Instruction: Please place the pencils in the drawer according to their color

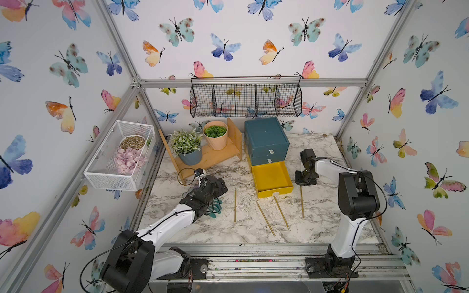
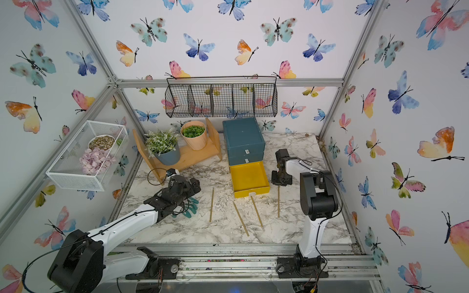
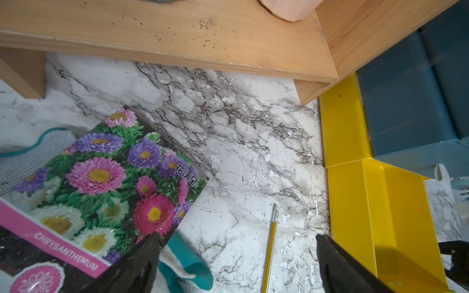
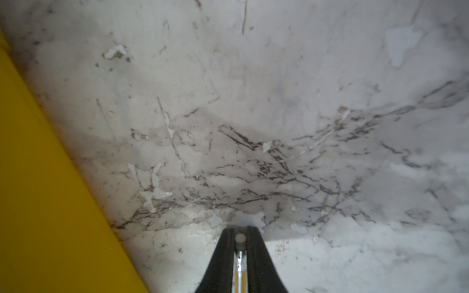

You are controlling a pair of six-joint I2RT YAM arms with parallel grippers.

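My right gripper is low beside the open yellow drawer (image 1: pixel 272 178), its fingers close around the top end of a pencil (image 1: pixel 302 202); whether they grip it cannot be told. Three more pencils lie on the marble table: one (image 1: pixel 235 205) left of the drawer, two (image 1: pixel 266 219) (image 1: pixel 282 212) in front of it. My left gripper hangs open at the left, over a flower seed packet (image 3: pixel 92 190) and teal gloves (image 3: pixel 190 268), with nothing between its fingers. The blue drawer unit (image 1: pixel 266 139) stands behind the yellow drawer.
A wooden shelf (image 3: pixel 171 34) with two potted plants is at the back left. A wire basket (image 1: pixel 245 97) hangs on the back wall, a white one (image 1: pixel 110 180) on the left wall. The table right of the drawer and the middle front have free room.
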